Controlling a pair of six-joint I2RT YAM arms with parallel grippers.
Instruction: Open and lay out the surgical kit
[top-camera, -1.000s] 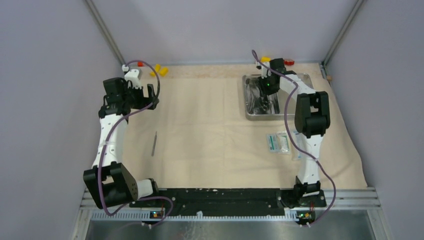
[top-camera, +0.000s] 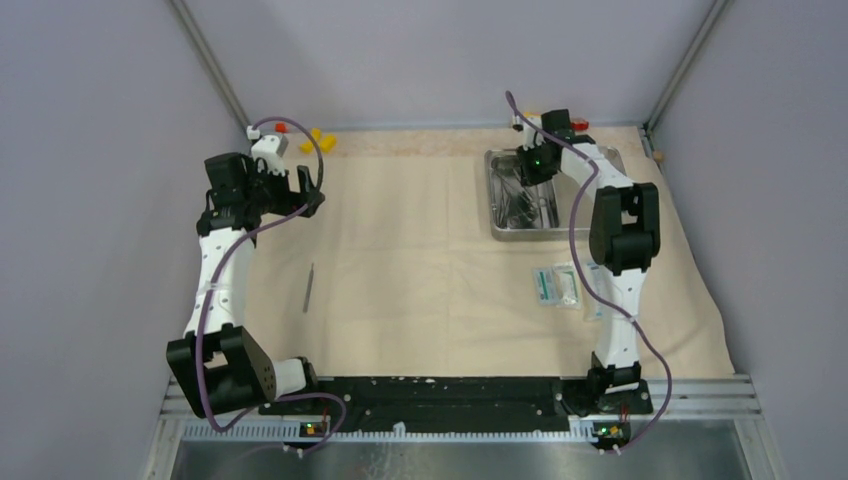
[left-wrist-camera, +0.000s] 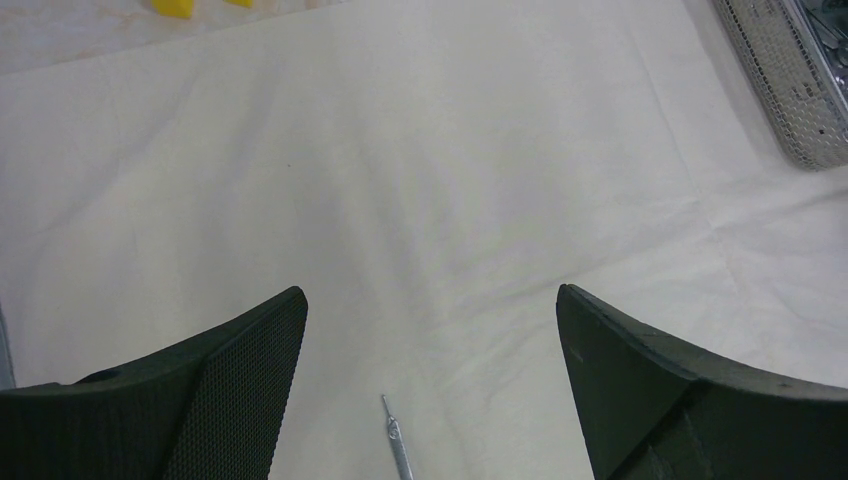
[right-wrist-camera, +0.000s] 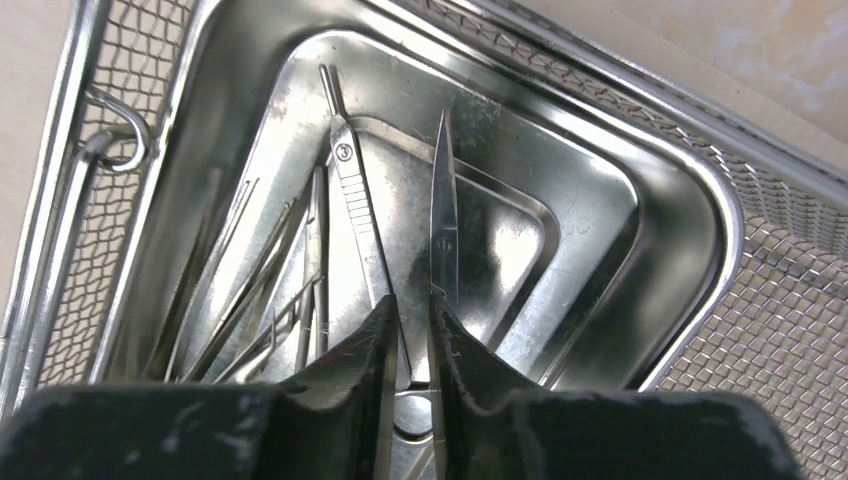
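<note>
In the right wrist view my right gripper hangs over the instrument tray (right-wrist-camera: 640, 215), its fingers a narrow gap apart. A ribbed scalpel handle (right-wrist-camera: 360, 205) runs down into that gap. The pointed blades of scissors (right-wrist-camera: 445, 215) reach toward the right finger, and a finger ring shows lower in the gap. Several slim metal instruments (right-wrist-camera: 240, 300) lie together on the tray's left. My left gripper is open and empty above the cloth (left-wrist-camera: 450, 180). A single scalpel handle (left-wrist-camera: 398, 445) lies on the cloth below it.
Sealed packets (top-camera: 567, 287) lie in front of the mesh basket (top-camera: 540, 236) that holds the tray. Yellow pieces (top-camera: 318, 141) sit at the back left. The middle of the cloth is bare.
The right gripper has shifted slightly toward the back over the tray. Its fingers closed there without catching any of the metal instruments, and now they are partly open. My left gripper's fingers look a little wider in the top view; the left arm is otherwise nearly still.
</note>
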